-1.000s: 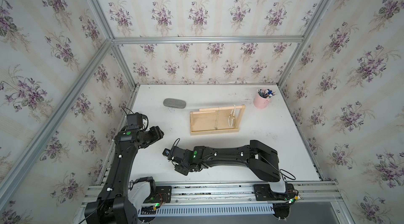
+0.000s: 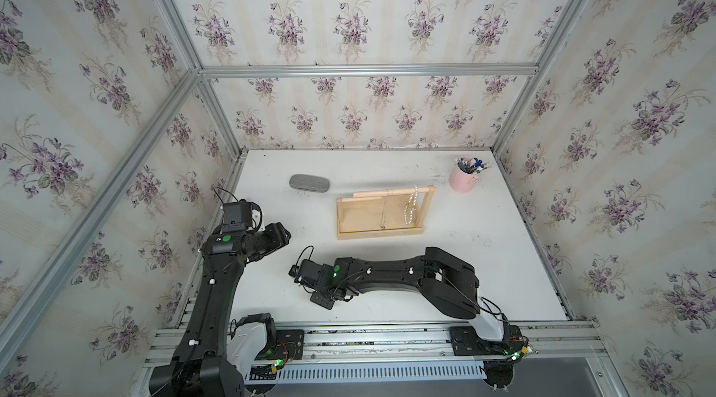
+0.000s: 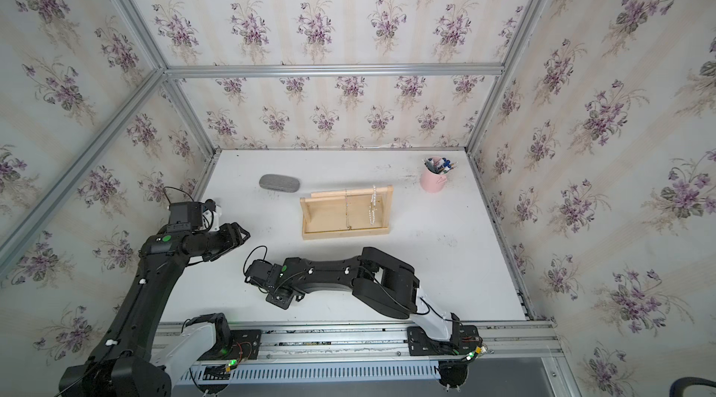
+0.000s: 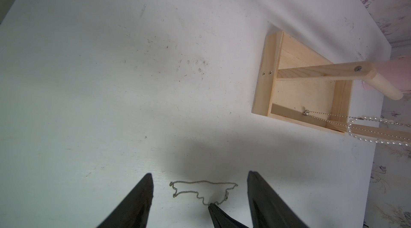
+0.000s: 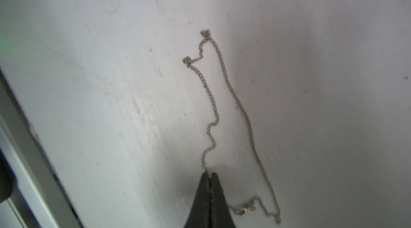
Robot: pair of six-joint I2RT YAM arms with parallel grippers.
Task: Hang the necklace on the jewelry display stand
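Observation:
A thin metal chain necklace lies in a loose narrow loop on the white table. My right gripper is shut, its fingertips down at one side of the loop. The chain runs up to those tips and comes out beyond them; whether it is pinched between them cannot be told. From the left wrist view, the same chain is seen with a dark right fingertip touching its near side. Higher up, my left gripper stands open and empty. The wooden display stand is at mid-table, behind the right arm.
On the stand hang a pearl necklace and another thin chain. A grey case lies behind it to the left, and a pink cup of pens stands at the back right. The table's right side is clear.
The right arm has shifted slightly to the left and settled low over the table. The left arm, the stand and what hangs on it have not moved.

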